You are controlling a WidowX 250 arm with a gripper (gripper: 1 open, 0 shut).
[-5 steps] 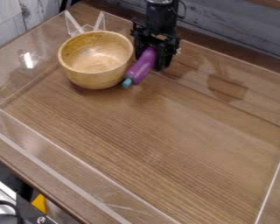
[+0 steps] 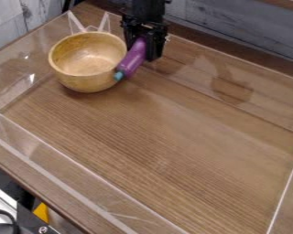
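Observation:
A purple cylinder [image 2: 133,57] with a teal tip slants down against the right rim of a large beige bowl [image 2: 78,71] at the upper left of the camera view. My black gripper [image 2: 142,37] is shut on the cylinder's upper end, its fingertips partly hidden.
The wooden tray floor [image 2: 174,146] is clear across the middle, right and front. A grey wooden wall runs along the back. Cables and a yellow object [image 2: 41,211] lie outside the tray at the lower left.
My gripper has moved left with the purple cylinder, keeping it at the bowl's rim. The bowl sits slightly further left.

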